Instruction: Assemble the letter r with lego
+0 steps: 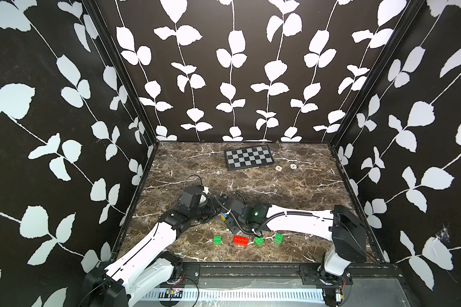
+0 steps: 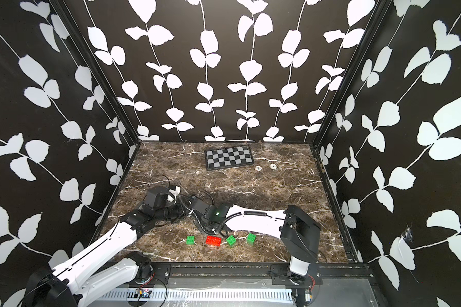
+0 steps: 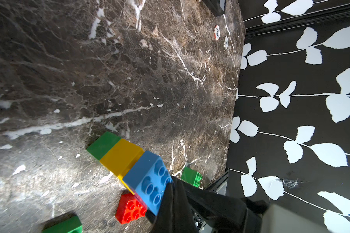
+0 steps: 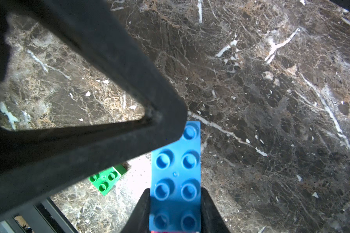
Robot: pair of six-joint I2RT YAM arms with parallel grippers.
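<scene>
A stack of bricks hangs between the arms: in the left wrist view, a green brick (image 3: 104, 145) at one end, then a yellow one (image 3: 122, 157), then a studded blue brick (image 3: 144, 172). Below the blue one shows a thin reddish edge. In the right wrist view my right gripper is shut on the blue brick (image 4: 175, 182), a finger on each long side. My left gripper is shut, nothing visible between its fingers. Its tip overlaps a corner of the blue brick's studded top in the right wrist view; whether they touch, I cannot tell.
Loose on the table near the front edge lie a red brick (image 1: 240, 240) and green bricks (image 1: 217, 240). A checkered board (image 1: 249, 157) and two small round pieces (image 1: 278, 167) lie at the back. Marble between is clear.
</scene>
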